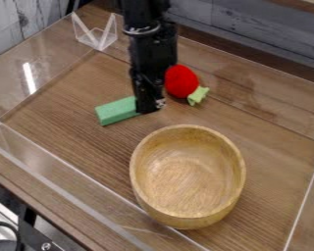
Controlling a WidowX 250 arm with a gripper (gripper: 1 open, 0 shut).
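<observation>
My black gripper (149, 98) is low over the wooden table, at the right end of a mint-green bar (117, 111), partly covering it; it looks shut, and whether it touches the bar I cannot tell. A red object (181, 78) with a pale yellow-green piece (198, 95) at its lower end lies just to the right, behind the gripper. A round tan bowl (187, 176) sits in the front middle.
The table (62, 132) is clear to the left and at the right of the bowl. Clear plastic pieces are at the upper left and left edge. A dark cable lies at the lower left corner.
</observation>
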